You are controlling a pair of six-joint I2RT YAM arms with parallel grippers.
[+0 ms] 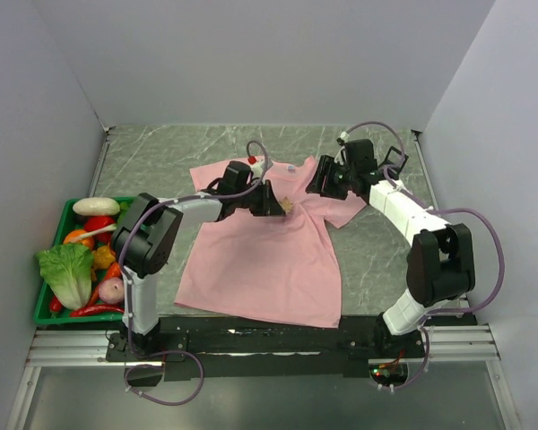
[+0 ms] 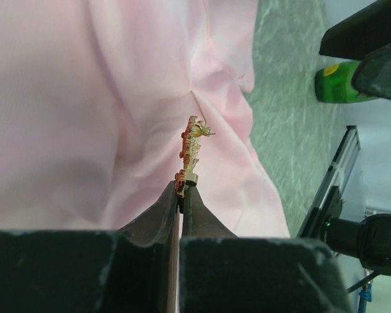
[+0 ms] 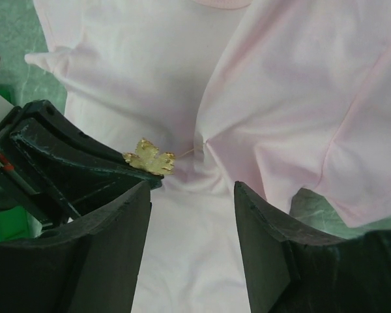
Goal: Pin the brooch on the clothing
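The gold leaf-shaped brooch (image 1: 287,205) is seen edge-on in the left wrist view and flat in the right wrist view. My left gripper is shut on its edge. From the brooch (image 3: 150,157) a thin pin (image 3: 185,153) reaches to a fold in the pink garment (image 3: 274,98); its tip meets the cloth there, and whether it passes through cannot be told. The garment (image 1: 260,278) lies spread on the table. My right gripper (image 1: 319,177) stands open over the garment's right upper side, its fingers (image 3: 131,215) apart and no cloth between them.
A green basket of vegetables (image 1: 47,296) stands at the left. A small open case (image 1: 395,159) lies behind the right arm. Part of a green object (image 2: 335,83) shows beyond the cloth. The grey marble tabletop (image 1: 152,152) is bare at the back left.
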